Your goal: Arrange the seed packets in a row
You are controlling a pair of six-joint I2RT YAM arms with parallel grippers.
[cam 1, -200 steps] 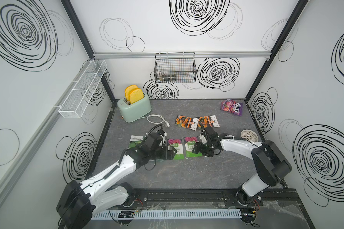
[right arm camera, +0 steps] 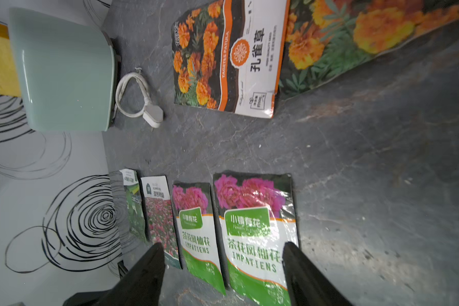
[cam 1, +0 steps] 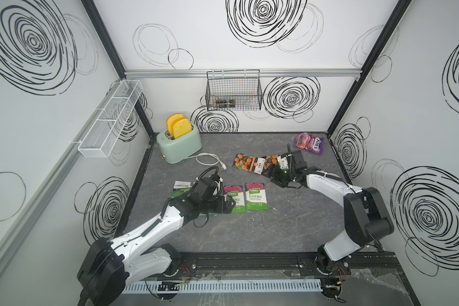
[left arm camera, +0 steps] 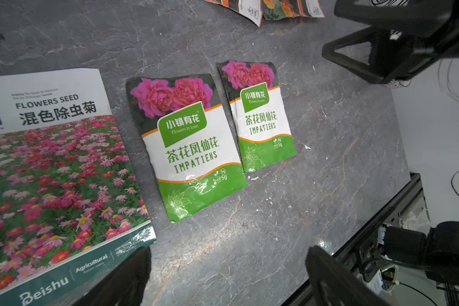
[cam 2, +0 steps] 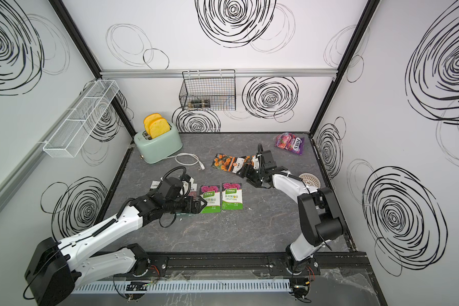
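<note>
In the right wrist view a row runs across the table: a green packet point(right arm camera: 134, 206), a daisy-field packet point(right arm camera: 160, 216) and two pink-flowered Impatiens packets point(right arm camera: 196, 229), the last Impatiens packet point(right arm camera: 252, 224) at the right end. Behind the row, two orange marigold packets lie sideways, the left marigold packet point(right arm camera: 229, 56) touching or overlapping the right marigold packet point(right arm camera: 352, 38). My left gripper is open and empty above the daisy and Impatiens packets. My right gripper point(cam 1: 271, 176) stands open near the marigold packets, nothing between its fingers.
A green toaster point(cam 1: 179, 145) with yellow slices and a white plug cable point(cam 1: 207, 159) occupies the back left. At the back right is a purple snack bag point(cam 1: 309, 143); a round white strainer point(cam 2: 309, 180) sits by the right arm. Table right of the row is bare.
My right gripper has left the rightmost Impatiens packet and moved back toward the marigold packets. The left arm stays nearly still.
</note>
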